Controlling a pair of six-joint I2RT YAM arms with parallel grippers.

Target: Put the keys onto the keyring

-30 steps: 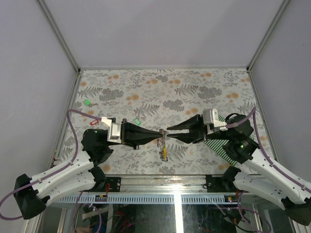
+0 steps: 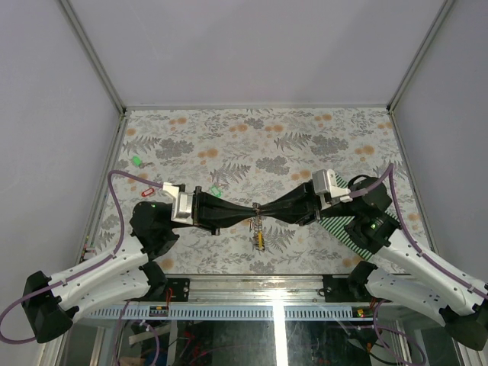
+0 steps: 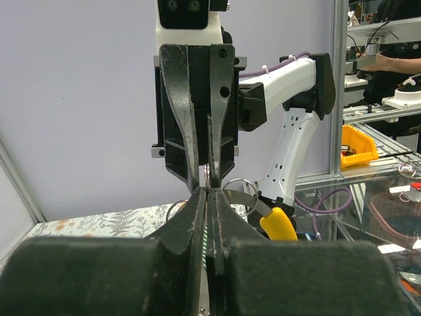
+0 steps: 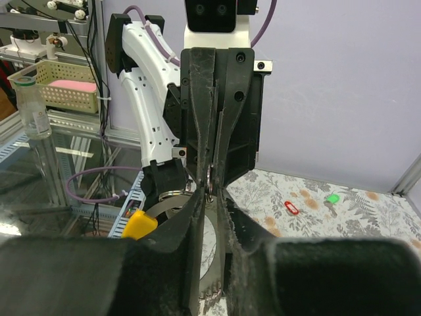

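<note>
Between the two grippers hangs a bunch of metal rings and keys (image 2: 258,226), with a yellow grip on a curved metal band at its lower end. My left gripper (image 2: 254,209) is shut, a thin metal part of the keyring at its tips. Directly opposite, my right gripper (image 2: 261,208) meets it tip to tip, its fingers a narrow gap apart around a small metal piece. A thin ring (image 3: 240,180) shows beside the tips in the left wrist view, near the yellow grip. The right wrist view shows that yellow grip (image 4: 139,224) too; fingers hide exactly how the rings link.
Left on the floral table lie a green-headed key (image 2: 137,161) and a red item (image 2: 148,192). Another green piece (image 2: 215,191) is just behind the left gripper. A green striped cloth (image 2: 343,232) lies under the right arm. The back of the table is clear.
My right gripper has moved slightly left to the hanging bunch, and its wide-open fingers have come nearly together. The left gripper has stayed almost still.
</note>
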